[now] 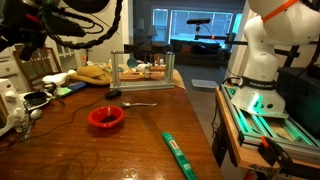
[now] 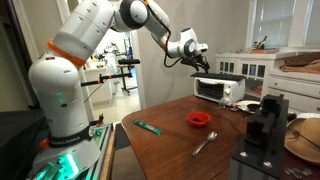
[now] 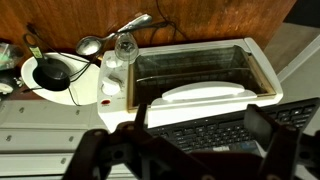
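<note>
Seen from above in the wrist view, my gripper is open, its two dark fingers wide apart and nothing held between them. Below it shows a white toaster oven (image 3: 205,92) with a dark glass door. The oven (image 2: 218,91) stands at the back of the table in the second exterior view, the arm reaching out above it. A red bowl (image 1: 106,117), a green marker-like stick (image 1: 178,155) and a metal spoon (image 1: 138,104) lie apart on the wooden table.
A black keyboard (image 3: 215,132) lies on top of the oven. Beside the oven in the wrist view are a clear glass (image 3: 126,47) and a white plate with a black pan-like item (image 3: 52,74). A dark toaster-like appliance (image 2: 267,130) stands on the right. The table's front is largely clear.
</note>
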